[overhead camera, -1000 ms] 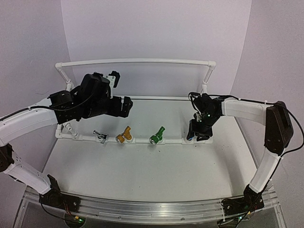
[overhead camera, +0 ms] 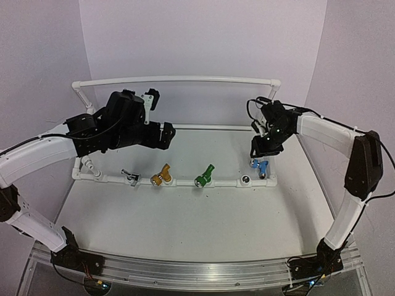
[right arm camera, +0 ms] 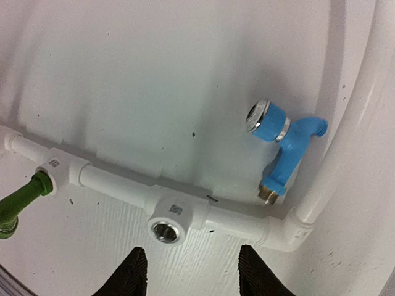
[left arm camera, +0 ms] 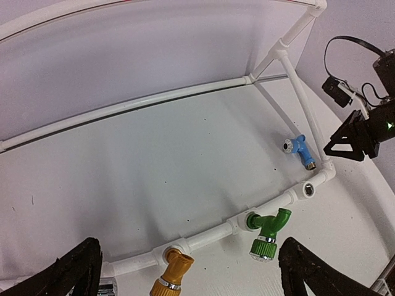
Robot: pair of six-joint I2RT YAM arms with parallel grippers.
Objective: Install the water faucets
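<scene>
The blue faucet (right arm camera: 291,151) lies loose on the board behind the front pipe, close to the right corner, its threaded end toward the pipe. An empty socket (right arm camera: 165,231) faces forward in that pipe, left of the corner. Above the blue faucet, my right gripper (overhead camera: 265,153) is open, nothing between its fingers. Seated in the front pipe are the green faucet (left arm camera: 268,231), the orange faucet (left arm camera: 175,271) and a silver faucet (overhead camera: 131,177). My left gripper (overhead camera: 163,135) hangs over the back left, open and empty.
White pipes form a frame, with a raised bar (overhead camera: 179,79) along the back. A slanting side pipe (right arm camera: 349,123) runs close beside the blue faucet on its right. The board in front of the front pipe is clear.
My right gripper has moved up and back from the front pipe. The socket and the blue faucet, largely covered before, now show. The left arm looks nearly still.
</scene>
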